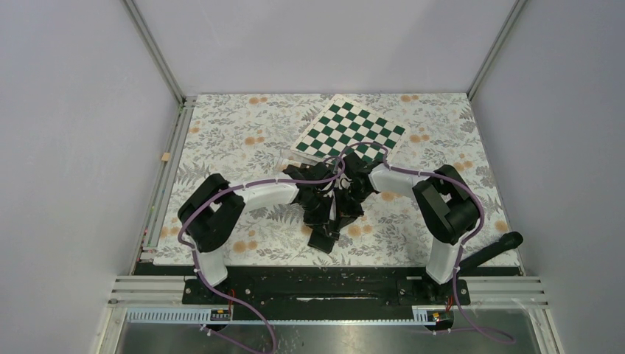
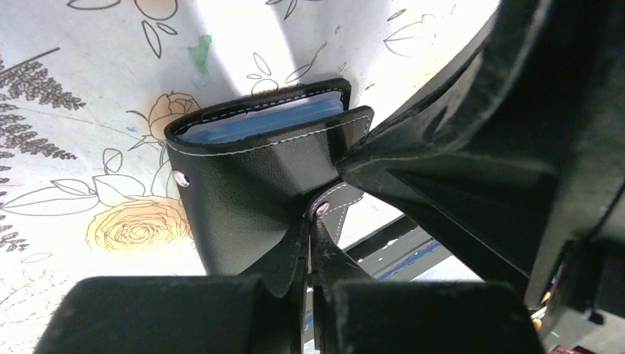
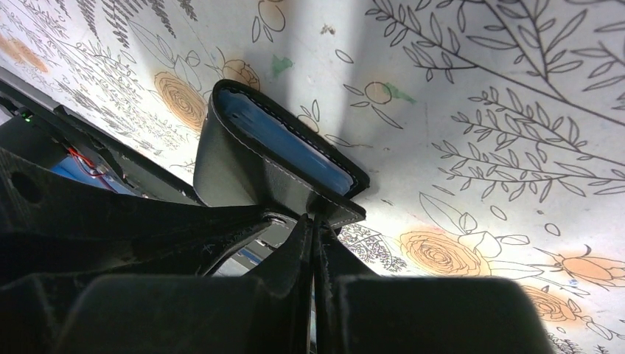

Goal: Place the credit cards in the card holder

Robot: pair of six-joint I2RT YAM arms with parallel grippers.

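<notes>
The black leather card holder [image 1: 321,242] lies on the table near its front edge, largely covered by the arms from above. Blue-edged cards [image 2: 273,119] sit inside its open mouth, between the two stitched walls. My left gripper is shut, its tips at the small strap [image 2: 337,199] with a metal snap on the holder's side. The right gripper is also shut, tips against the holder's front wall near a corner of the mouth. Whether either pinches a thin bit of leather cannot be told.
Both arms crowd close together over the holder. Behind them lie a green-and-white checkered board [image 1: 350,127] and a clear tray [image 1: 289,158] partly hidden by the left arm. A black cylinder [image 1: 495,249] rests at the front right. A small wooden block sits at the table's left edge.
</notes>
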